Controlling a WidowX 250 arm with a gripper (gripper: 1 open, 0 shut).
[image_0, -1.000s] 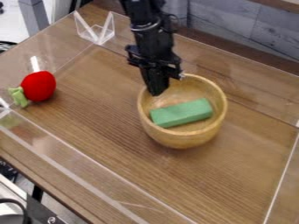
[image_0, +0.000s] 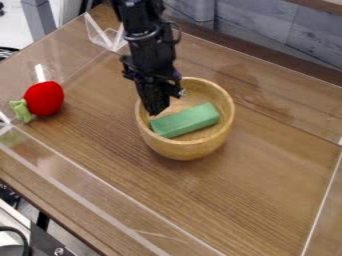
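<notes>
A tan wooden bowl (image_0: 207, 148) sits near the middle of the table, holding a green block (image_0: 186, 120). The black arm reaches down from the top, its gripper (image_0: 155, 106) at the bowl's back-left rim, shut as far as it shows; whether it touches the rim is hard to tell. A red round object with a green top, like a strawberry or tomato (image_0: 44, 98), lies at the left.
The wooden table (image_0: 267, 190) is clear at the right and front. A grey wall (image_0: 294, 40) runs along the back right. Cables and a dark gap show at the lower left edge.
The gripper and the bowl with the green block in it have moved left over the last second. The red object has stayed in place.
</notes>
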